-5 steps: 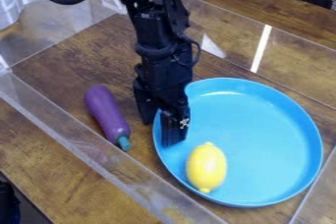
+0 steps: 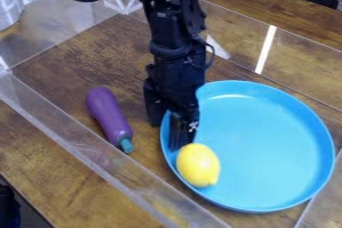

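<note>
My black gripper (image 2: 177, 117) hangs over the left rim of a blue plate (image 2: 267, 152), its fingers low and dark, so their spacing is hard to make out. A yellow lemon-like object (image 2: 198, 166) lies in the plate just below the gripper, near its lower left rim. A purple eggplant-like object (image 2: 108, 114) with a teal tip lies on the wooden surface to the left of the gripper, outside the plate.
Wooden tabletop (image 2: 67, 52) fills the back and left. A clear strip or wall runs diagonally along the lower left. A white tape line (image 2: 266, 49) is at the upper right.
The arm has shifted and turned slightly over the plate's left side. The yellow object sits a little further left than a second ago. The purple object looks unmoved.
</note>
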